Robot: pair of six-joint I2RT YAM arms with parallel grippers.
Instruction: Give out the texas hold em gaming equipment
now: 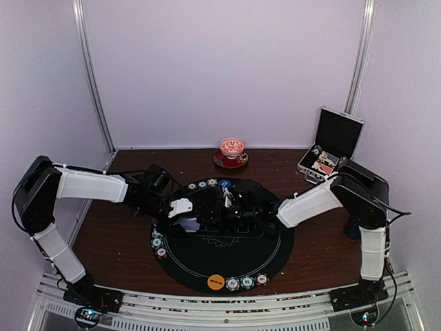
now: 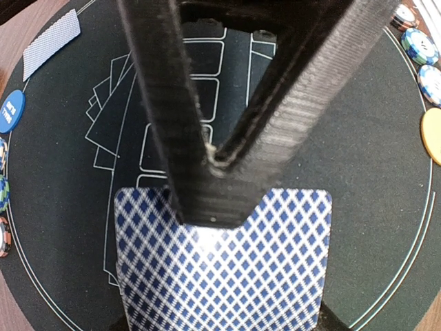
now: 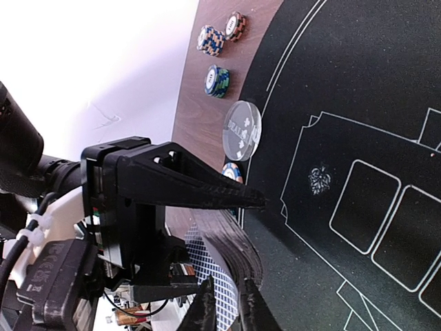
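Note:
A deck of blue-checked cards is held up over the black poker mat where both grippers meet. In the left wrist view it fills the bottom, beneath black gripper parts; the fingertips there are hidden. The left gripper is at the deck in the top view, its opening unclear. My right gripper reaches in from the right; in the left wrist view its fingers overlap the deck's upper edge. The right wrist view shows the deck's edge beside dark fingers; whose grip holds it is hard to tell.
An open silver chip case stands at the back right, a red cup on a saucer at the back. Chip stacks, a yellow disc and a blue disc ring the mat, whose front half is clear.

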